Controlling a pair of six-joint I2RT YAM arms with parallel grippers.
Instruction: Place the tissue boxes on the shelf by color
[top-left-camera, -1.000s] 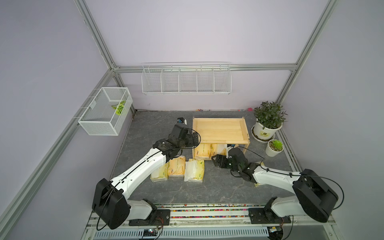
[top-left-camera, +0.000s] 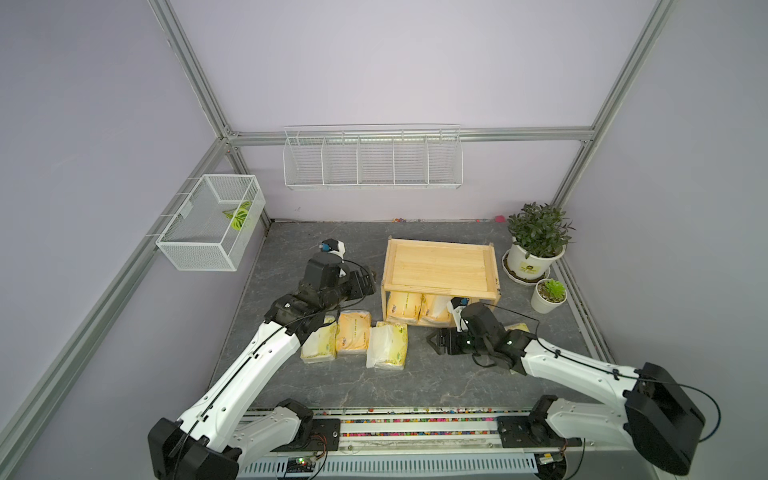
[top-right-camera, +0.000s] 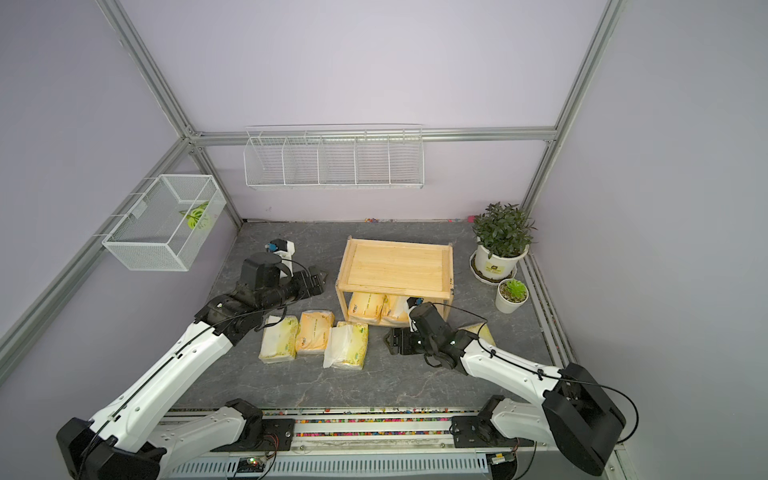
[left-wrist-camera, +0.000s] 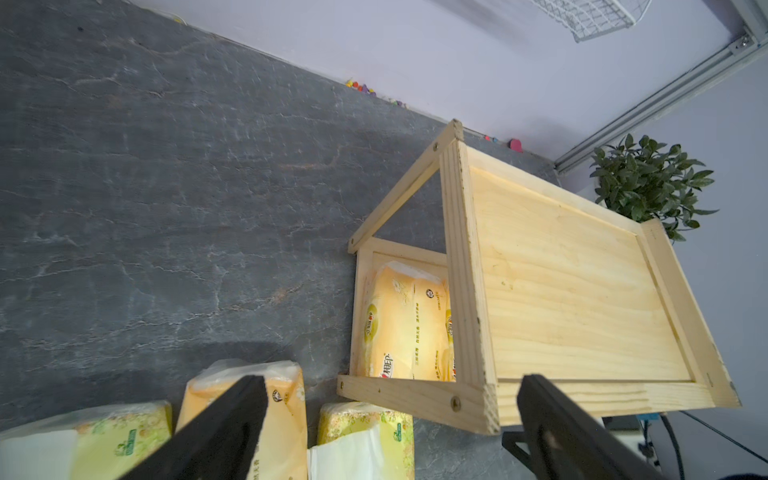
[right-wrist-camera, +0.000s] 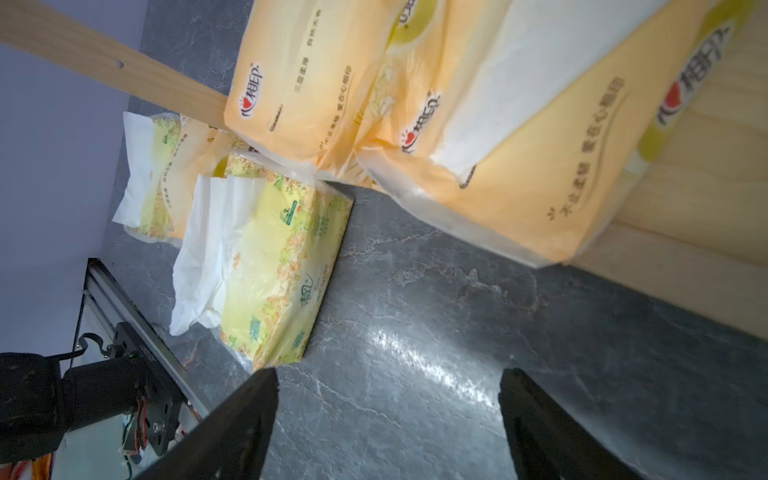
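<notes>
On the lower level of the wooden shelf (top-left-camera: 440, 268) two orange tissue packs lie side by side: a left one (top-left-camera: 404, 305) and a right one (top-left-camera: 434, 307). On the table to the shelf's front left are a yellow pack (top-left-camera: 320, 342), an orange pack (top-left-camera: 353, 332) and another yellow pack (top-left-camera: 388, 345) with a white tissue flap. A further yellow pack (top-right-camera: 482, 331) is mostly hidden behind the right arm. My left gripper is open beside the shelf's left side, empty. My right gripper stands open in front of the shelf, bare table between its fingers.
A potted plant (top-left-camera: 534, 240) and a small succulent pot (top-left-camera: 549, 295) stand right of the shelf. White wire baskets hang on the left wall (top-left-camera: 212, 224) and back wall (top-left-camera: 373, 160). Table room is free at the back left and along the front.
My left arm has drawn back leftward from the shelf. The right gripper has come slightly toward the front, away from the shelf. The shelf looks slightly turned, its front edge a little nearer.
</notes>
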